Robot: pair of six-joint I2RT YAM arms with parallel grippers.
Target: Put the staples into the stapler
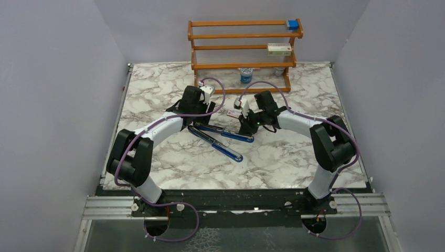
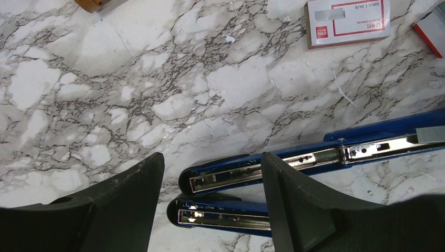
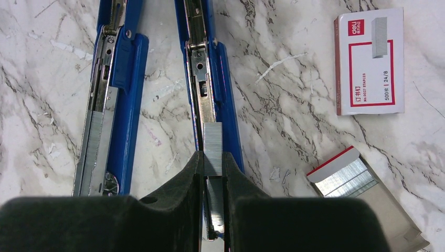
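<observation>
Two blue staplers lie opened out flat. In the right wrist view, one stapler (image 3: 231, 113) runs beneath my right gripper, which is shut on a silver staple strip (image 3: 213, 140). The strip lines up with the stapler's metal channel; whether it is fully seated in it I cannot tell. More staples show below, between the dark fingers. The other stapler (image 3: 135, 105) has staples in its channel. In the left wrist view my left gripper stands open, its fingers on either side of the upper stapler's rounded end (image 2: 191, 181), with no visible grip.
A white staple box (image 3: 370, 63) lies behind the staplers. Nearby, an opened tray (image 3: 393, 207) holds several staple strips. At the back stands a wooden rack (image 1: 244, 66). The front of the marble table (image 1: 181, 168) is clear.
</observation>
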